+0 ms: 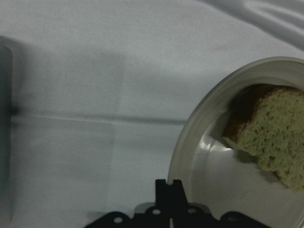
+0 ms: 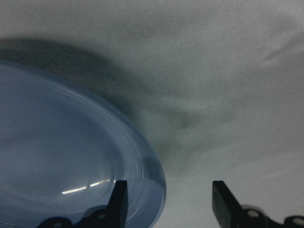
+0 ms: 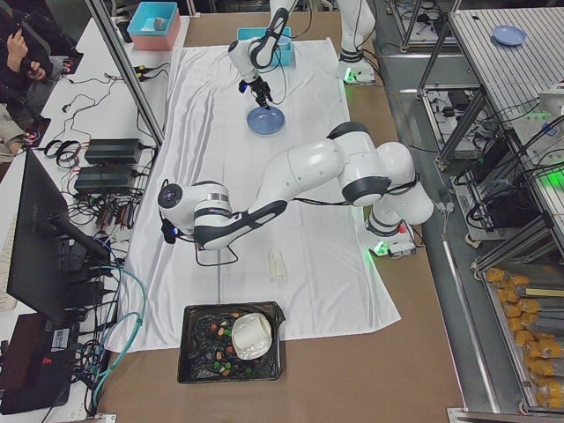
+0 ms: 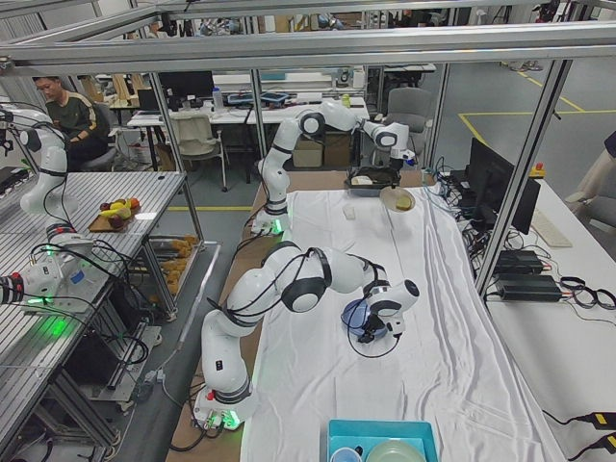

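A pale plate (image 1: 223, 185) holds a slice of bread (image 1: 266, 128) in the left wrist view. My left gripper is shut at its rim; whether it grips the rim is unclear. In the camera right view this plate (image 4: 397, 198) is beside the far arm. A blue plate (image 2: 71, 137) fills the left of the right wrist view. My right gripper is open over its edge, one finger over the plate and the other over the cloth.
A black tray (image 3: 194, 357) with small pieces and a white dish stands at one end of the cloth. A turquoise bin (image 4: 380, 431) with dishes is at the other. A small pale item (image 3: 277, 264) lies on the cloth. The middle is largely clear.
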